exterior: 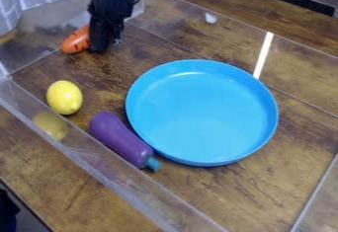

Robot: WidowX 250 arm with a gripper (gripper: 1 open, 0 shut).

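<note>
My black gripper (106,37) is at the top left, down beside an orange carrot (77,40) on the wooden table; it is dark and small, so whether anything is between its fingers cannot be made out. Below lie a yellow lemon (65,97) and a purple eggplant (122,139). A blue plate (201,112) fills the middle right.
Clear plastic walls (142,204) run along the left and lower left. The table (231,38) is bare behind the plate and to its right.
</note>
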